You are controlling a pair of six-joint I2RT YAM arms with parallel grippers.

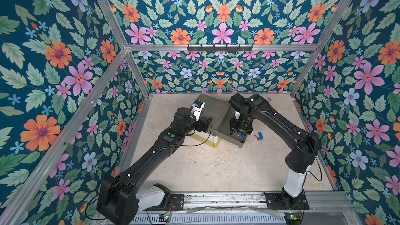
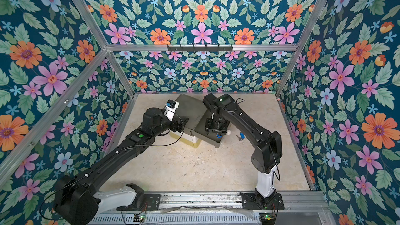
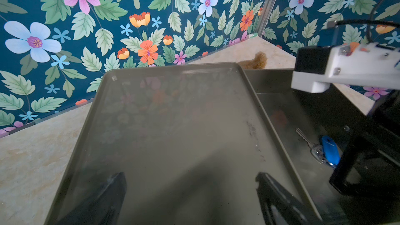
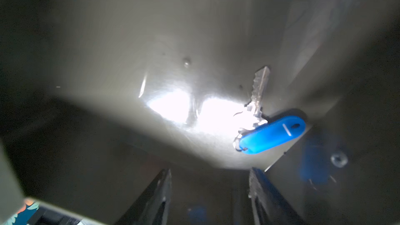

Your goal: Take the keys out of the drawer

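Inside the pulled-out drawer (image 3: 287, 112) lies a silver key on a ring with a blue tag; the same key shows at the right of the left wrist view. My right gripper hangs over the drawer, its fingers (image 4: 156, 198) apart and nothing between them, with the key ahead of it and slightly right. Above the grey cabinet top (image 3: 175, 120), my left gripper has its fingers (image 3: 110, 195) spread wide and empty. The right arm hides part of the drawer in both top views.
A second key with a blue tag (image 1: 260, 135) lies on the table to the right of the drawer. A fuzzy brown thing (image 3: 254, 61) shows behind the cabinet. The drawer's walls (image 4: 333, 162) rise around the right gripper. The table's front (image 1: 225, 170) is largely clear.
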